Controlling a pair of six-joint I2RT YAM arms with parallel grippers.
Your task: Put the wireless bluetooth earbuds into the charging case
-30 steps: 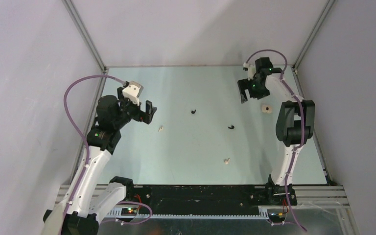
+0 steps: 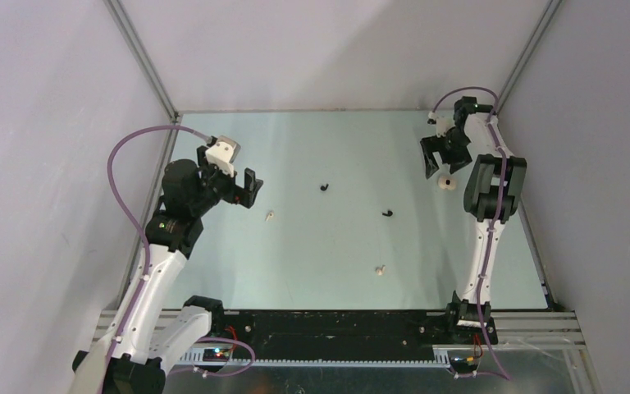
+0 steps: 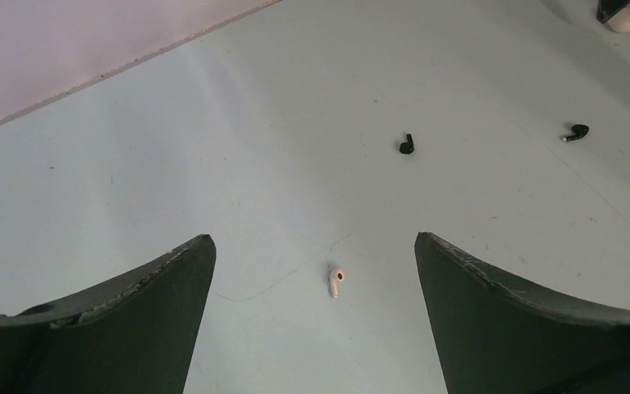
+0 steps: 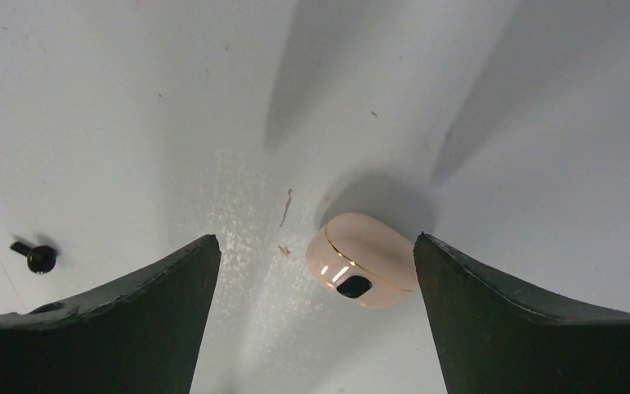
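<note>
The pale pink charging case (image 2: 448,182) sits at the table's right side, directly under my right gripper (image 2: 445,164), which is open; in the right wrist view the case (image 4: 353,254) lies below and between the spread fingers. A black earbud (image 2: 324,187) rests near the centre, another black earbud (image 2: 387,213) to its lower right, a white earbud (image 2: 270,215) at left and another white earbud (image 2: 380,270) at lower middle. My left gripper (image 2: 251,188) hangs open over the left part of the table, nothing between its fingers.
The pale table (image 2: 320,254) is bounded by white walls and metal rails. Its middle is clear apart from the small earbuds.
My right gripper has moved right and down in the top view to hover over the case. The left arm has not moved.
</note>
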